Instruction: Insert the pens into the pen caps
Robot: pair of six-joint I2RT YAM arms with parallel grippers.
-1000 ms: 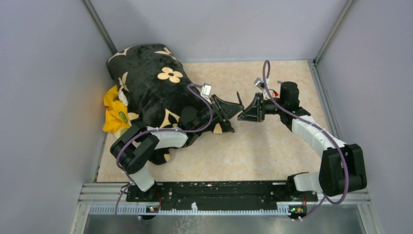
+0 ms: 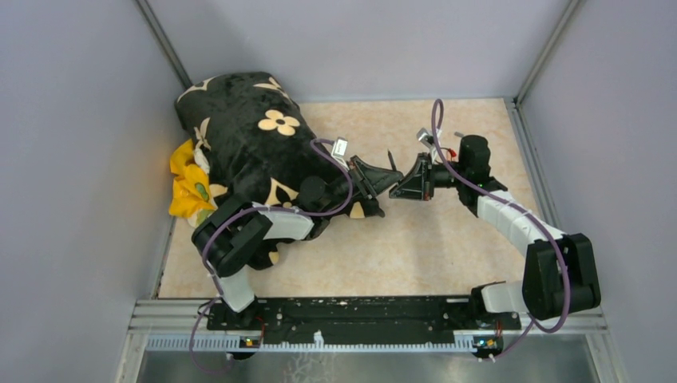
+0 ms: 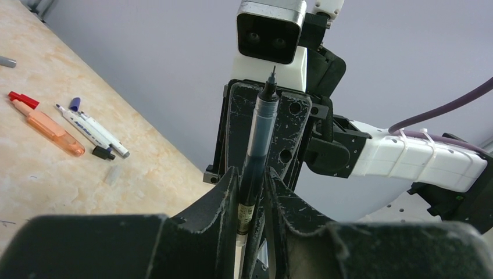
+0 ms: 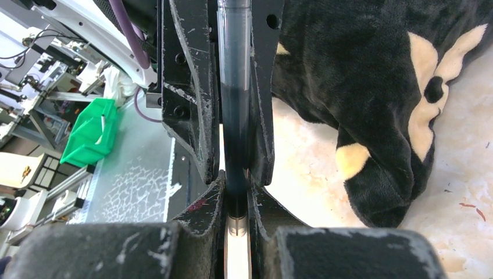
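A dark fineliner pen (image 3: 260,133) with a clear grey barrel stands upright between my two grippers, its tip exposed at the top. My right gripper is shut on it. My left gripper has its fingers close around the pen's lower part; whether they grip it is unclear. In the top view the two grippers meet near the table's middle. On the table in the left wrist view lie an orange marker (image 3: 55,132), a red cap (image 3: 24,99), white pens (image 3: 104,133), a blue cap (image 3: 74,104) and a black cap (image 3: 103,153).
A black patterned plush cloth (image 2: 239,136) with a yellow bag (image 2: 189,187) covers the table's left side. The front-middle of the tabletop (image 2: 415,255) is clear. Walls enclose the back and sides.
My left arm's elbow has shifted slightly to the right. The grippers and pen are in nearly the same place; the right arm is still.
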